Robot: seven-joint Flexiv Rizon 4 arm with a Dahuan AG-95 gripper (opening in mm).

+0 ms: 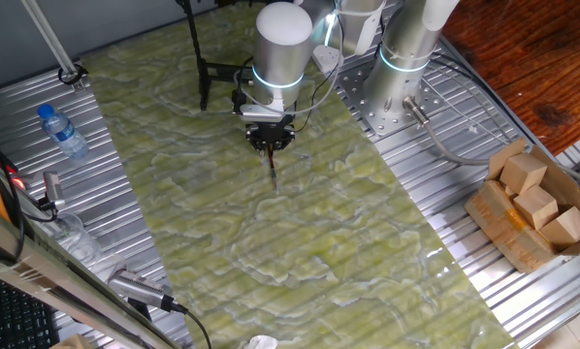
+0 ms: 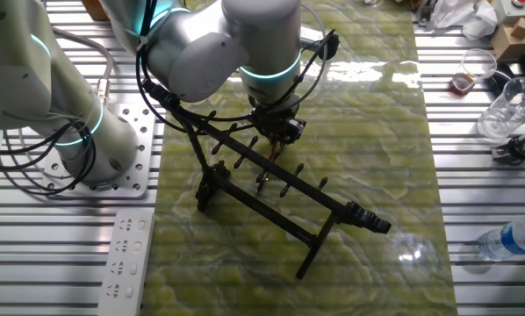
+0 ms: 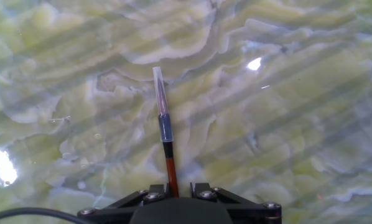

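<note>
Pointing down, my gripper (image 1: 271, 146) is shut on a slim brush or pen (image 1: 274, 176) that hangs below it, clear of the tabletop as far as I can tell. In the wrist view the brush (image 3: 165, 127) comes out from between the fingers, slightly tilted, with a reddish-brown handle, a dark band and a clear cap over its tip. It runs close to the left finger (image 3: 155, 191); the grip on its upper end is hidden by the gripper's body. A black rack with pegs (image 2: 315, 190) stands close to the gripper.
The green marble-patterned sheet (image 1: 271, 252) is bare in front of the gripper. A cardboard box (image 1: 504, 229) of wooden blocks stands beyond the robot base. A water bottle (image 1: 64, 133) and clear cups (image 1: 74, 238) are on the opposite side. A power strip (image 2: 125, 263) lies by the base.
</note>
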